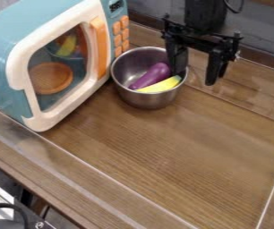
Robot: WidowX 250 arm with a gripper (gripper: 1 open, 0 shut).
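Note:
My black gripper (196, 70) hangs over the right side of a steel bowl (141, 100), its fingers spread wide and open, the left one above the bowl and the right one outside it. In the bowl lie a purple eggplant (148, 78) and a yellow item (160, 87), perhaps corn or a banana.
A toy microwave (32, 105) in teal and white stands left of the bowl, with orange items behind its window. The wooden counter (175, 161) is clear in front and to the right. A tiled wall runs along the back.

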